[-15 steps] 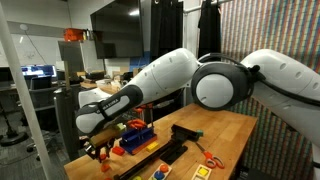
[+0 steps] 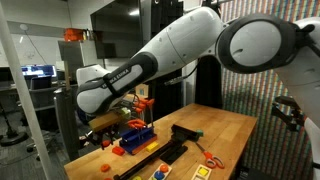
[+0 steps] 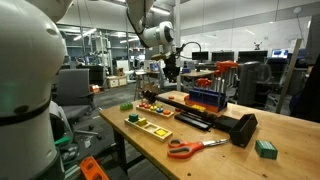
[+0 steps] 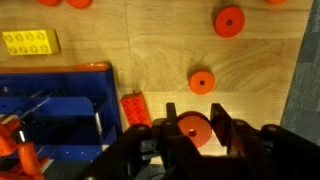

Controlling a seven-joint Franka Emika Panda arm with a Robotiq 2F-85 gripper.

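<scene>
In the wrist view my gripper has its fingers set apart, with a red-orange disc (image 4: 195,128) framed between them. Whether the fingers touch this disc or it lies below them, I cannot tell. An orange disc (image 4: 201,81) and a larger red disc (image 4: 229,20) lie on the wooden table ahead. Exterior view 1 has the gripper (image 2: 86,132) above the table's far left end, its fingertips too small to judge.
Beside the gripper are a red brick (image 4: 135,109) and a blue rack (image 4: 92,83) with orange-red parts. A yellow brick (image 4: 30,42) lies beyond. Red-handled scissors (image 3: 184,149) and a black block (image 3: 240,132) occupy the table's other part, which has bare wood around them.
Over the last second the arm has lifted from low over the discs. The gripper now stands higher and slightly left in exterior view 1.
</scene>
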